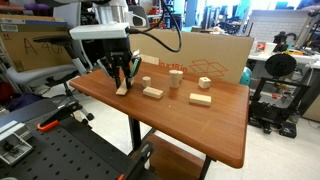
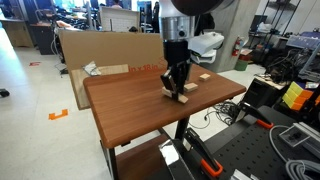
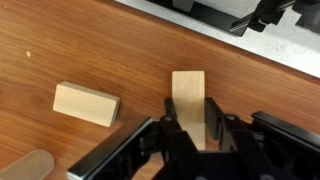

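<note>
A pale wooden block (image 3: 188,92) stands out against the brown tabletop in the middle of the wrist view. My gripper has a finger on either side of it and is shut on it. From exterior view 1, the gripper (image 1: 122,84) points down at the table's left front part, with the block (image 1: 122,89) partly covered by the fingers. Exterior view 2 has the block (image 2: 171,94) just below the gripper (image 2: 175,87), near the table's edge. Whether the block touches the tabletop is hard to tell.
Another pale block (image 3: 87,104) lies close to the left in the wrist view. Farther over the table are an oblong block (image 1: 200,99), a cylinder (image 1: 175,78) and a small light piece (image 1: 204,82). The table's (image 1: 225,130) right front is bare.
</note>
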